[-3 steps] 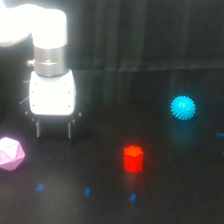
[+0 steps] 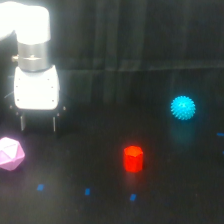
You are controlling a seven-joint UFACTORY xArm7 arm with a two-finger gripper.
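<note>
My gripper (image 2: 39, 124) hangs at the left of the camera view, its two thin fingers pointing down and spread apart. Nothing shows between them. A pale pink faceted ball (image 2: 11, 154) lies at the left edge, lower in the picture than the fingers and a little left of them. Right of centre stands a small bright red block (image 2: 133, 159) with a faceted outline. Farther back on the right sits a cyan spiky ball (image 2: 182, 108). All three objects are apart from the gripper and from one another.
Small blue marks, such as one blue mark (image 2: 87, 191), dot the dark table (image 2: 85, 160) near the front. Between the pink ball and the red block the surface is clear. A dark curtain (image 2: 120, 50) hangs behind.
My gripper has shifted left in the picture and very slightly up, with its fingers still apart. The pink ball, red block and cyan ball have not moved.
</note>
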